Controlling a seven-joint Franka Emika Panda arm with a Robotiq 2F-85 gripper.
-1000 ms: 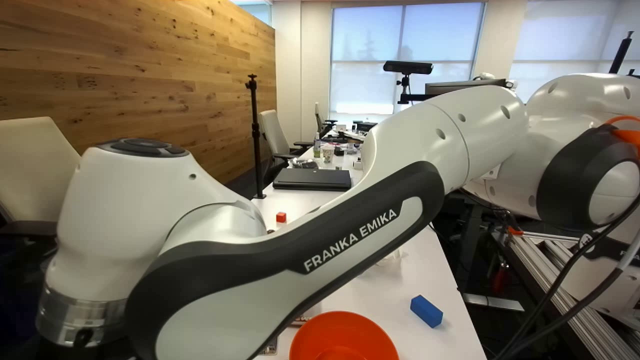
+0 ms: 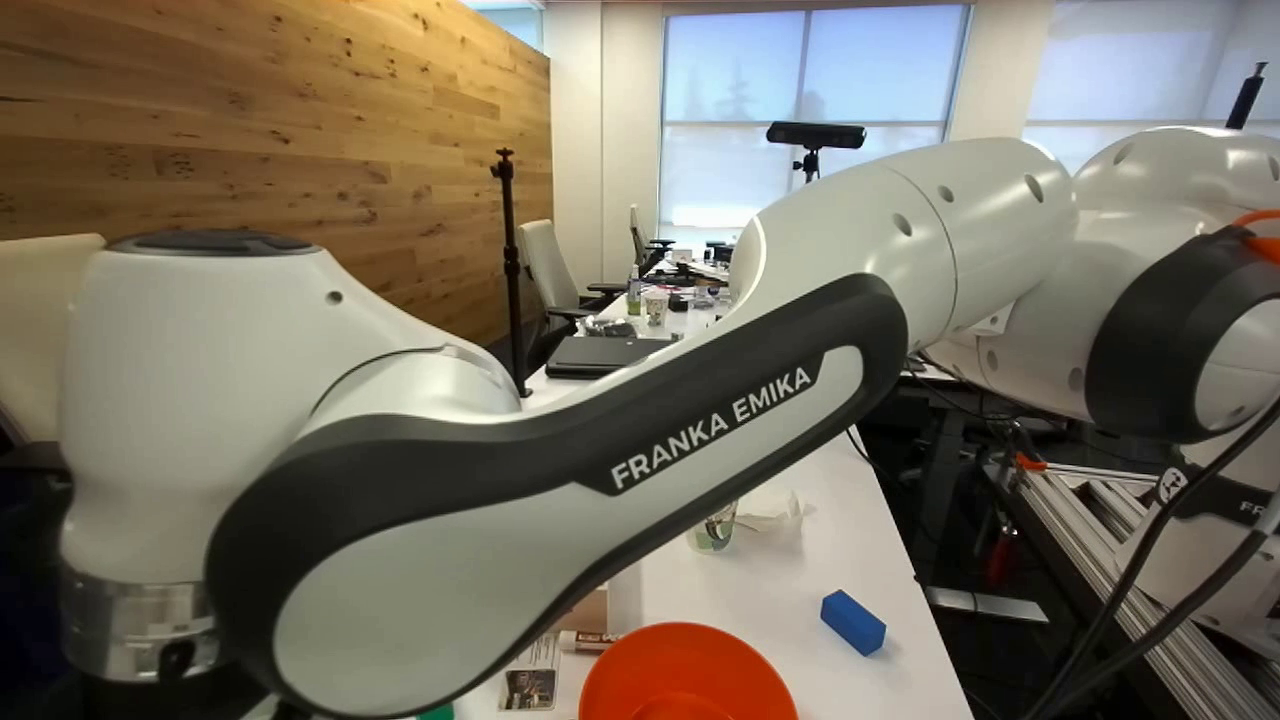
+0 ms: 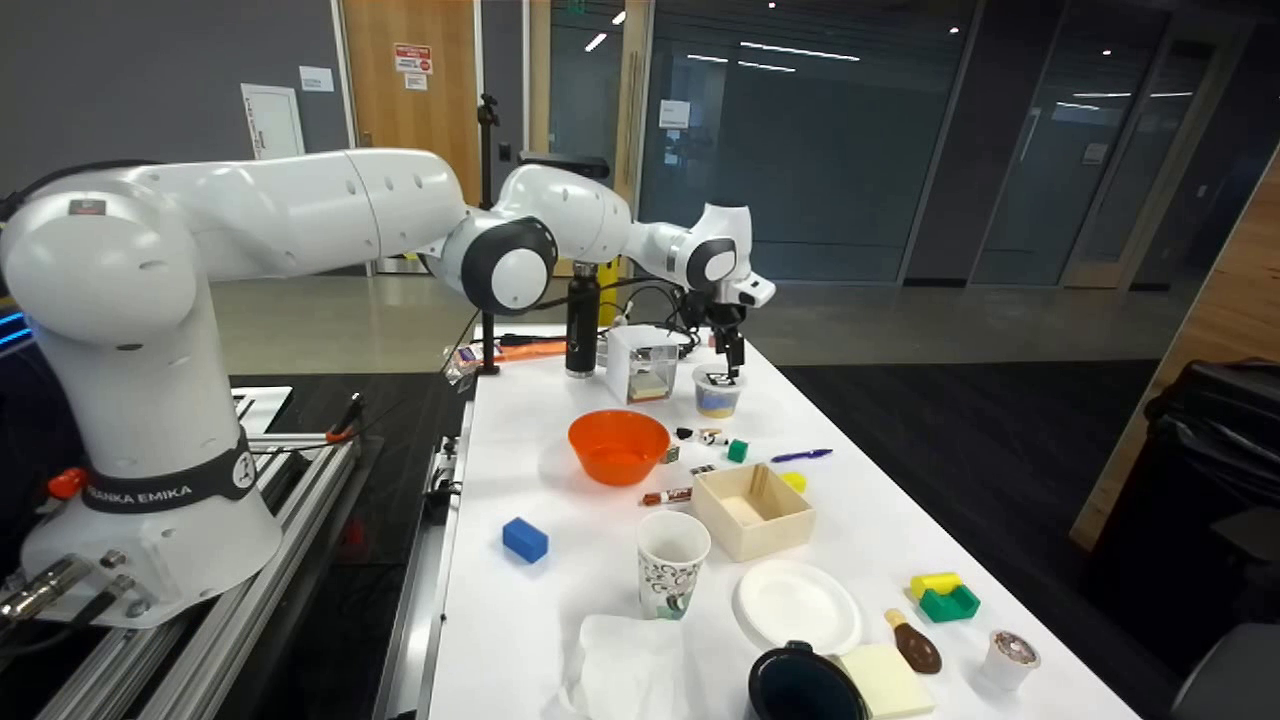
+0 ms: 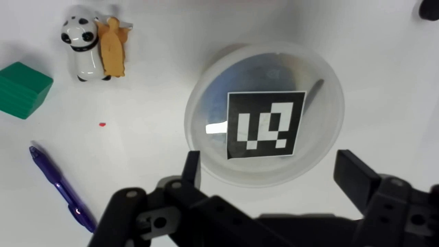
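Note:
A round tub point(image 3: 716, 394) with a pale translucent lid point(image 4: 214, 166) stands at the far end of the white table. A black-and-white square marker point(image 4: 263, 123) lies on the lid. My gripper is open, its fingers point(image 4: 354, 175) spread wide beyond the near left and right sides of the lid in the wrist view. Nothing is held between them. In exterior view 2 the gripper hangs pointing down above or close beside the tub; I cannot tell whether they touch. The arm hides the tub and gripper in exterior view 1.
Near the tub are a clear-fronted box point(image 3: 644, 366), a panda figure point(image 4: 86, 49), a green block point(image 4: 22, 88) and a purple pen point(image 4: 61, 187). An orange bowl point(image 3: 618, 446), a wooden box point(image 3: 753, 510), a paper cup point(image 3: 669, 564) and a blue block point(image 3: 524, 539) stand closer to the camera.
In exterior view 1 the wrist end of the arm has shifted up and left. The forearm sits higher too, while the orange bowl and blue block have stayed put.

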